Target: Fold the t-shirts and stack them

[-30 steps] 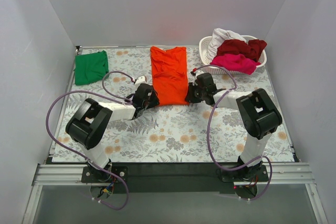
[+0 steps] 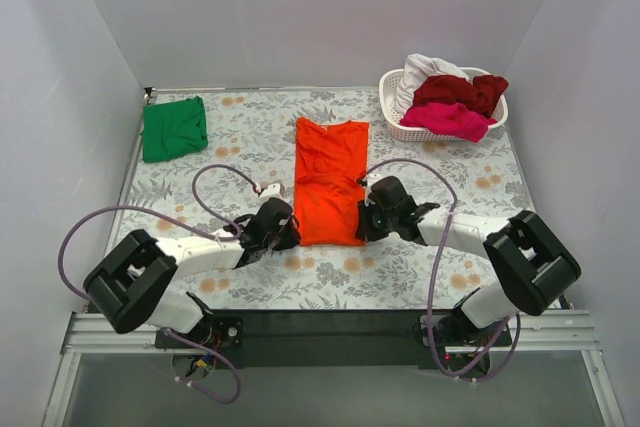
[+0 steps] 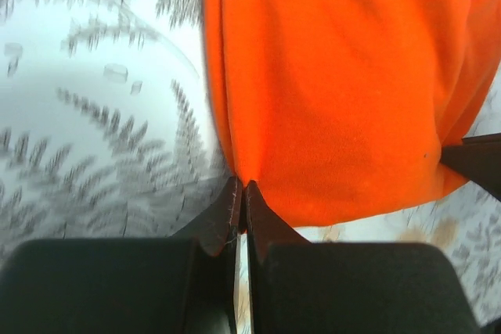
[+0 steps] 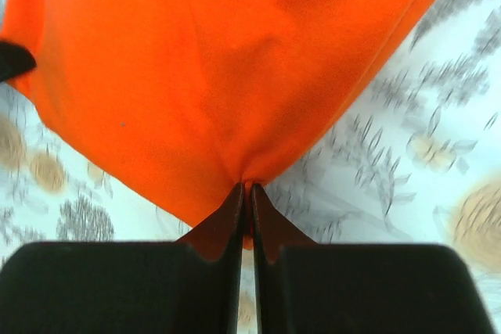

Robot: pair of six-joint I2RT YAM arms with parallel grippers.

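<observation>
The orange t-shirt [image 2: 330, 210] lies folded into a narrow strip near the middle of the table. Its near left corner is pinched in my left gripper, whose fingers meet on the cloth. At the near right corner my right gripper is likewise shut on the orange fabric. The left wrist view shows the other gripper's dark tip at the right edge of the shirt. A green t-shirt [image 2: 174, 129], folded into a neat rectangle, rests at the back left.
A white basket [image 2: 392, 110] at the back right holds white, dark red and pink cloths. Patterned table surface [image 2: 290, 292] is bare in front of the shirt and between it and the green one.
Together my grippers have drawn the shirt's near edge toward the table's front edge, slightly rightward, and the whole shirt has come along.
</observation>
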